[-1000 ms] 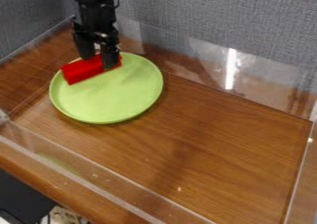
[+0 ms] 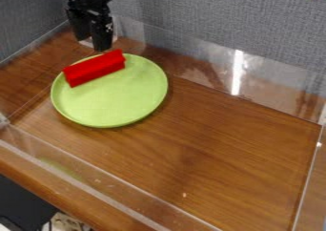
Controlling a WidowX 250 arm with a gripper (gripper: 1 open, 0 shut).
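A red block (image 2: pixel 93 69) lies on a round green plate (image 2: pixel 121 99), on its upper left part, angled from lower left to upper right. My black gripper (image 2: pixel 91 39) is in the air above and behind the plate at the top left, apart from the red block, open with nothing visible between its fingers.
The wooden surface (image 2: pixel 216 158) is clear to the right of the plate and in front of it. Grey walls stand behind and to the left, with a clear plastic edge along the surface.
My gripper has moved up and back, away from the red block, which it was over about a second ago. The block stays on the plate.
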